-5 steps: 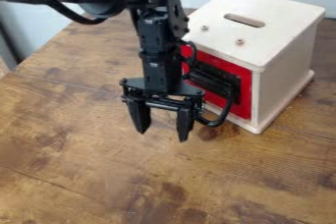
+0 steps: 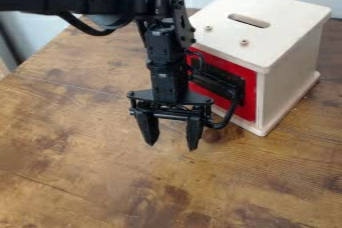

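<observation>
My black gripper (image 2: 171, 132) hangs pointing down over the table, in front of a pale wooden box (image 2: 289, 77) with a slot in its flat top and a red front panel (image 2: 242, 108). The two fingers stand apart with bare tabletop visible between them, so the gripper is open and empty. My arm hides part of the red panel and whatever is mounted on it.
The brown wooden table (image 2: 94, 182) is clear to the left and in front. Its far edge runs behind the arm, with a light wall beyond.
My gripper has shifted slightly to the right over the last second. The box has not moved.
</observation>
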